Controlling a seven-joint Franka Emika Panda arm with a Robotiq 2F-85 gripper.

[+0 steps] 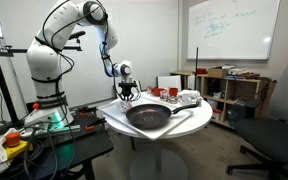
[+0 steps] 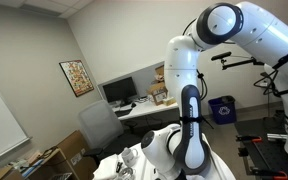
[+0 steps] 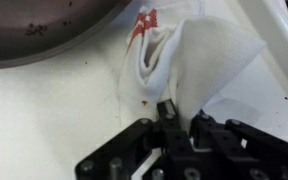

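A bunched white cloth rises from between the fingers of my gripper, which is shut on it in the wrist view. Below and around it is the white tray, and red marks show on the cloth. In exterior view 1 my gripper is low over the left part of the round table, left of the dark frying pan. Exterior view 2 shows the arm's wrist from close by, its fingers cut off at the bottom edge.
The pan's handle points to the back right. Several red and white cups stand along the table's far side. An office chair is on the right, clear of the table.
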